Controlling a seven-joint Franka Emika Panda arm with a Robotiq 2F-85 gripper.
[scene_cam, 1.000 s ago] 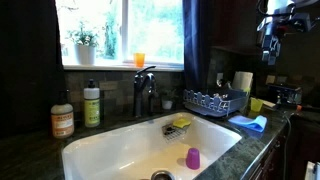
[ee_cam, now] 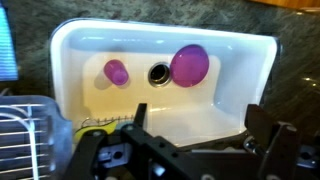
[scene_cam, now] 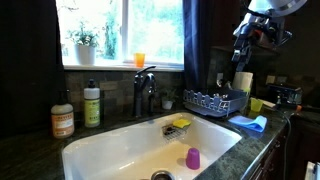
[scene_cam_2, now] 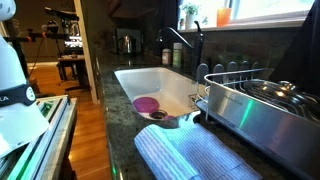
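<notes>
High above the right end of the counter in exterior view 1, my gripper hangs open, well clear of the sink. In the wrist view its dark fingers frame the near edge, and nothing is held between them. A white sink lies below. Inside it are a purple cup and a round purple dish, one on each side of the drain. Something yellow sits by the sink's lower left side, partly hidden by my gripper.
A metal dish rack stands behind the sink's right end, with a blue towel on the counter in front. Soap bottles and a black faucet line the back. The sink's middle is largely free.
Over the last second my arm has moved left in exterior view 1, bringing the gripper toward the sink. The objects below have stayed put.
</notes>
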